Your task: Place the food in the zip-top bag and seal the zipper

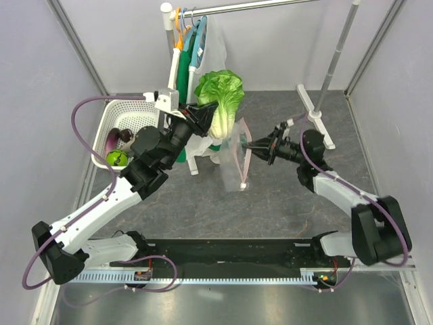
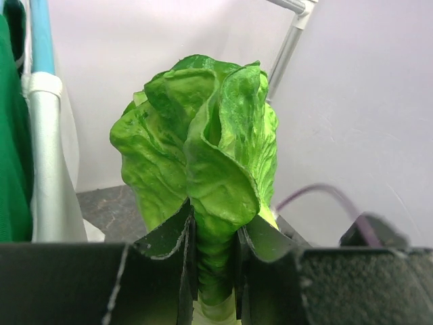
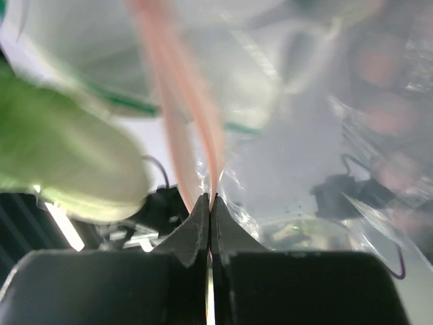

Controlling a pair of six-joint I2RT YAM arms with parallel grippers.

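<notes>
A green romaine lettuce (image 1: 220, 95) with a pale base is held up by my left gripper (image 1: 206, 112), which is shut on it; in the left wrist view its leaves (image 2: 193, 142) rise above the fingers. Just below and right of it hangs the clear zip top bag (image 1: 233, 169), its pink zipper strip running downward. My right gripper (image 1: 252, 145) is shut on the bag's edge by the zipper; in the right wrist view the strip (image 3: 203, 128) runs into its fingertips. The lettuce's base is beside the bag's top; whether it is inside cannot be told.
A white basket (image 1: 115, 115) with an eggplant, a green item and other food stands at the left. A rack (image 1: 233, 8) with hanging green and white cloths stands behind the lettuce. The grey floor (image 1: 291, 210) in front and right is clear.
</notes>
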